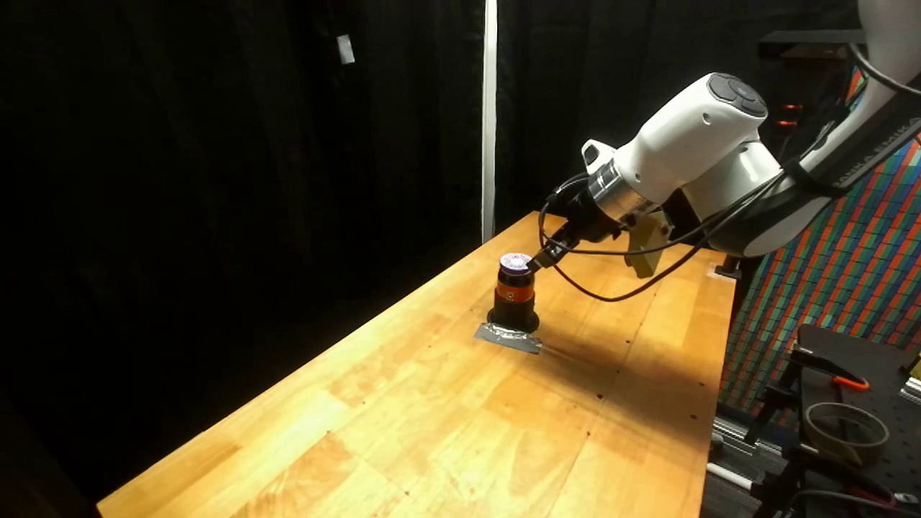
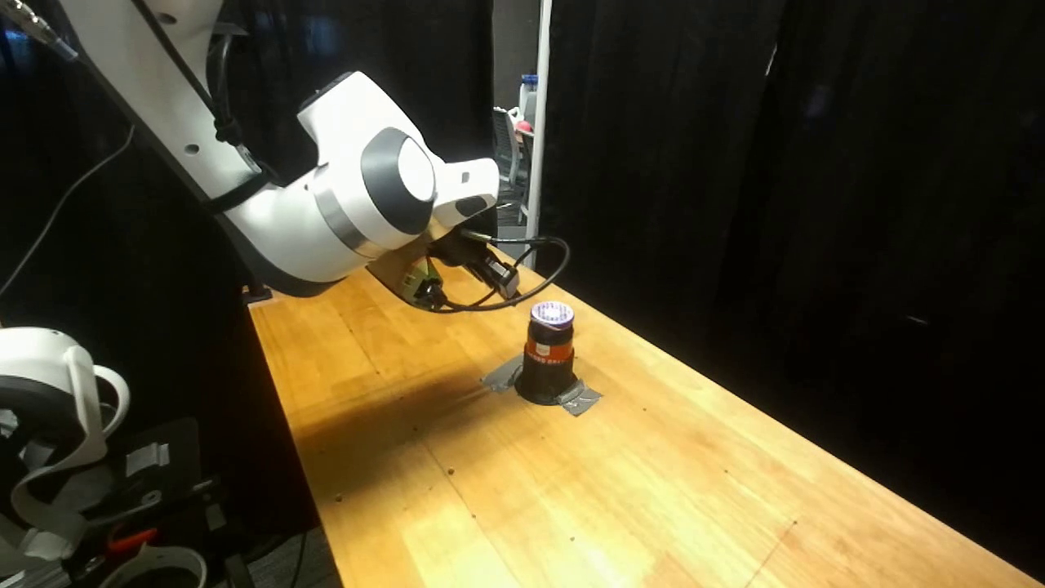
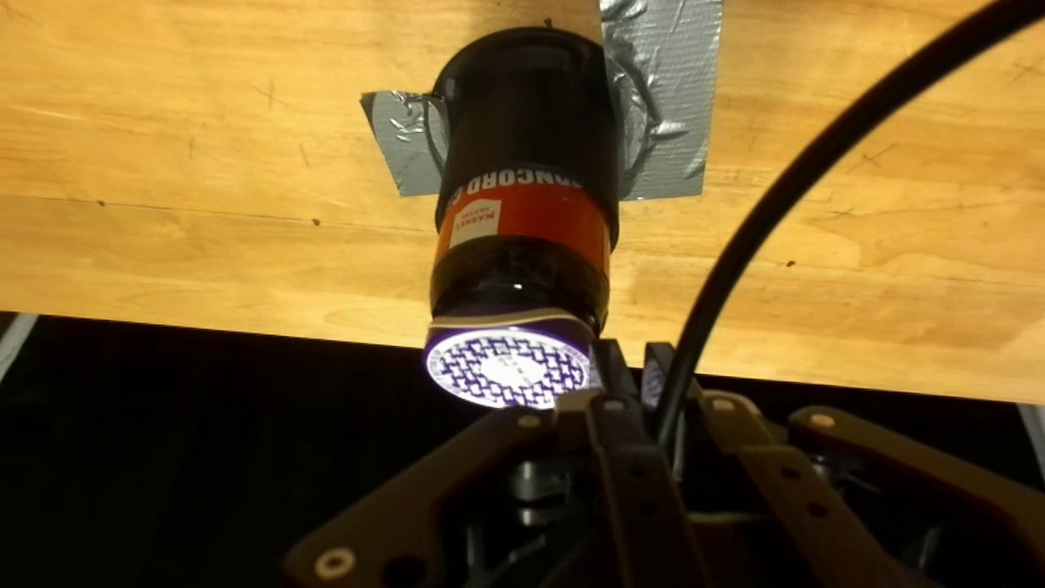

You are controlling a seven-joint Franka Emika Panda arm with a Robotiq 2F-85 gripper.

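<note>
A dark jar [image 3: 519,279] with an orange-red label stands upright in a black round holder [image 1: 513,319] on the wooden table. Its lid [image 3: 509,368] is white and purple. Silver tape [image 3: 671,118] fixes the holder to the tabletop. Close beside the lid's edge is my gripper, its fingers drawn nearly together with a narrow gap, and I can make out nothing held there. The lid lies outside the fingers, at their left in the wrist view. Whether a finger touches the lid is unclear.
A black cable [image 3: 764,206] loops in front of the fingers in the wrist view. Bare tabletop [image 1: 432,414] surrounds the holder. Past the table's edge, a side stand holds a roll of tape [image 1: 846,429].
</note>
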